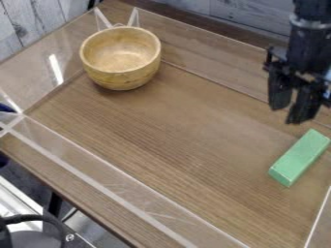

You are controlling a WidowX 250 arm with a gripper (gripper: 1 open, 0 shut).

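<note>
The black robot arm (291,44) reaches down at the top right, its lower end above and behind a mint-green rectangular block (300,157) lying flat on the wooden table. The arm's end is apart from the block; whether its fingers are open or shut is hard to make out.
A round wooden bowl (120,58) sits at the upper left. The middle and front of the table (155,155) are bare. Some dark object (26,232) is at the lower left corner.
</note>
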